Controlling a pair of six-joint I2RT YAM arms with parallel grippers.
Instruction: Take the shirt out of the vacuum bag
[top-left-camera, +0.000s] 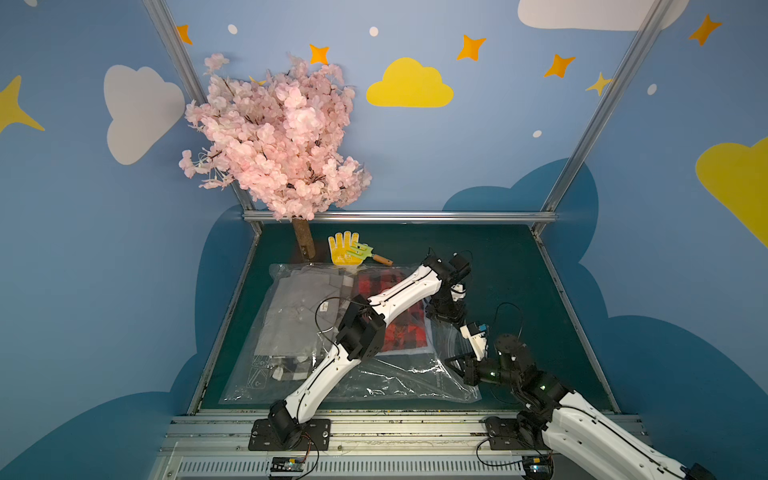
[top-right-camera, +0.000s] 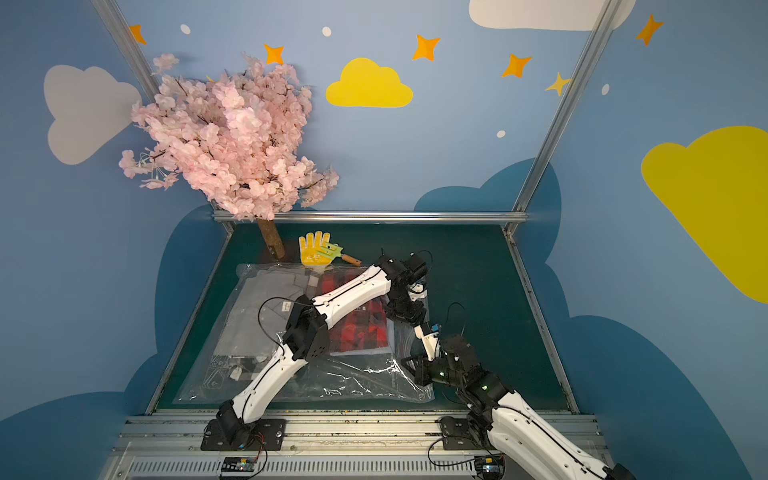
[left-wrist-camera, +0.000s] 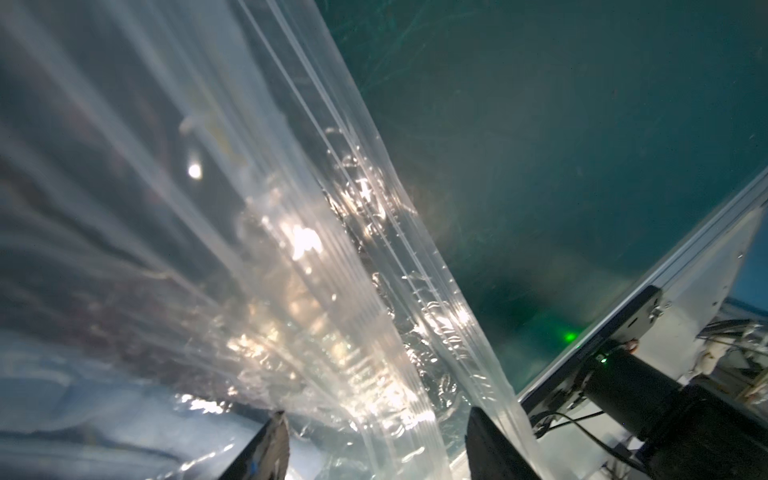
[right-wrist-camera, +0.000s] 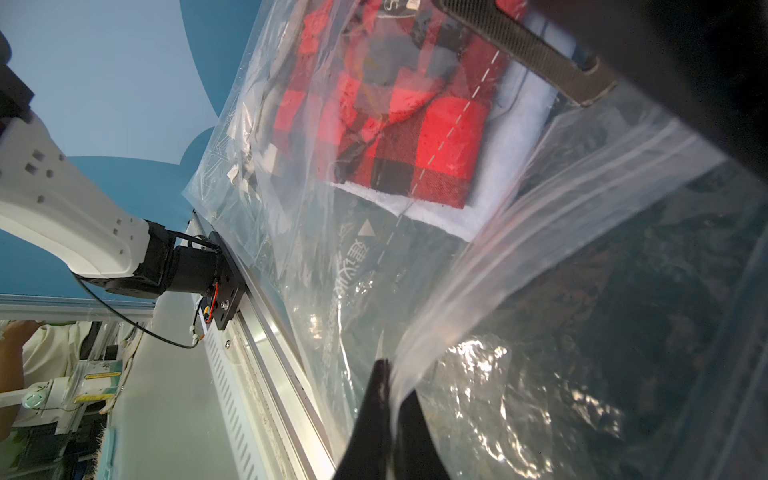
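Note:
The clear vacuum bag (top-left-camera: 400, 384) lies flat on the green table, with a folded red-and-black plaid shirt (top-left-camera: 404, 337) showing through its right half and a grey garment (top-left-camera: 292, 320) through its left. My left gripper is above the bag's right edge, its fingers spread apart, with the ridged bag film (left-wrist-camera: 344, 320) in view beyond and between them; whether they touch it cannot be told. At the near right corner, my right gripper is shut on the bag's film edge, which rises as a pale fold (right-wrist-camera: 496, 272) from its fingertips.
A yellow hand-shaped piece (top-left-camera: 342, 249) and a small green tool (top-left-camera: 364, 253) lie behind the bag, near a pink blossom tree (top-left-camera: 280, 144). The table right of the bag (top-left-camera: 536, 296) is bare. Both arms are close together there.

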